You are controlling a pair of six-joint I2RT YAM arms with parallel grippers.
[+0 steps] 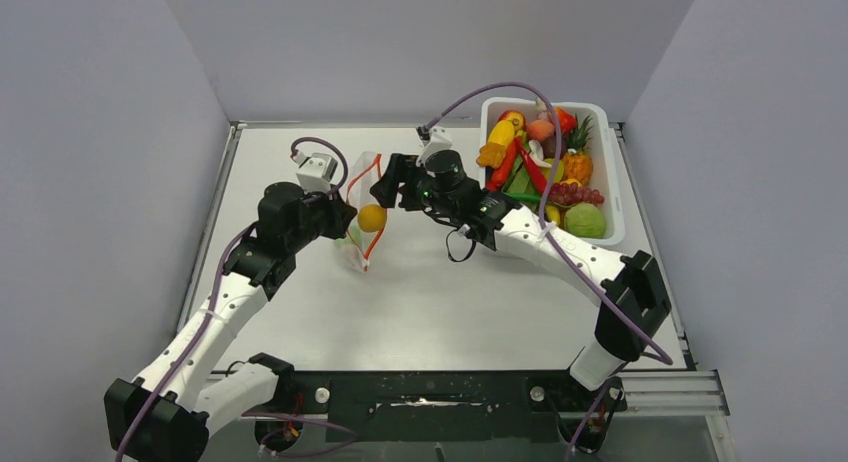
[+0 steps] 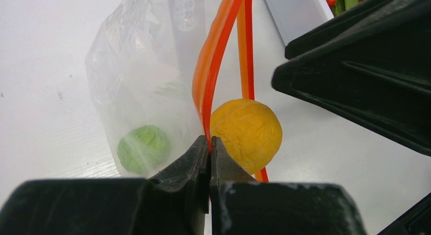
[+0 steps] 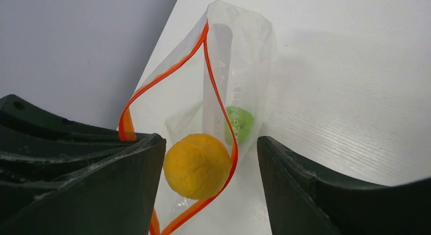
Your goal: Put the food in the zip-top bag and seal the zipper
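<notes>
A clear zip top bag (image 2: 147,67) with an orange-red zipper stands upright, its mouth spread. My left gripper is shut on the zipper edge of the bag. A round orange fruit (image 3: 197,166) sits at the mouth, partly inside between the two zipper edges. Deeper in the bag lies a green item (image 2: 144,149), seen through the plastic. My right gripper is open in front of the mouth. In the right wrist view its fingers stand wide apart on both sides of the fruit, with a clear gap on the right.
A white bin (image 1: 616,182) full of colourful toy fruit and vegetables stands at the back right. The white table (image 1: 440,307) is clear in front of the bag and between the arms.
</notes>
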